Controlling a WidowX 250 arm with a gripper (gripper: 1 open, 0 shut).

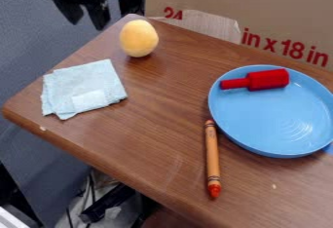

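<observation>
The black gripper (80,8) is at the top left, above and left of the wooden table (143,144); it is dark and blurred, so whether it is open or shut is unclear. A yellow egg-shaped object (139,37) sits near the back left of the table. A folded pale blue cloth (82,86) lies at the left edge. On the right, a red cylindrical object with a handle (267,79) rests in a blue plate (274,125). An orange crayon (212,159) lies left of the plate, toward the front.
A cardboard box (240,13) stands along the back. The middle of the table is clear. The table drops away on the left to a grey floor.
</observation>
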